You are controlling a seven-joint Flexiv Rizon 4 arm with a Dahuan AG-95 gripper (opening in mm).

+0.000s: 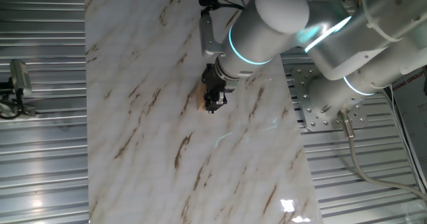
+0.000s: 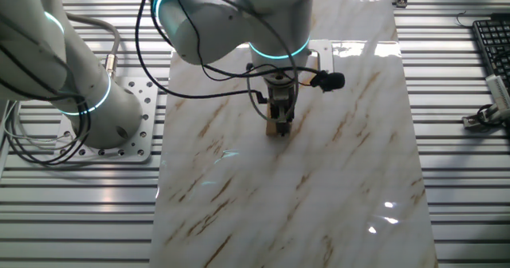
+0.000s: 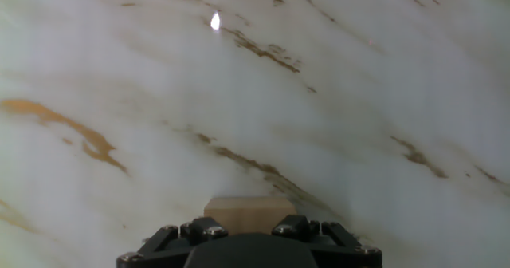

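Observation:
A pale wooden block (image 3: 249,210) shows at the bottom of the wrist view, directly at my fingertips. My gripper has its black fingers apart there, one near each side of the block, and they cover its lower part. Whether they press on it cannot be made out. From above, the gripper (image 1: 213,107) points down close to the marble-patterned tabletop, and a strip of the block (image 1: 201,97) peeks out on its left. In the second exterior view the block (image 2: 272,128) is mostly hidden behind the gripper (image 2: 281,129).
The marble-patterned tabletop (image 1: 147,164) is otherwise bare, with free room all round the block. Slatted metal surfaces (image 1: 43,157) flank it. A keyboard (image 2: 492,49) and a small mounted device (image 2: 486,112) lie off the table. Loose cables (image 2: 203,95) hang along the arm.

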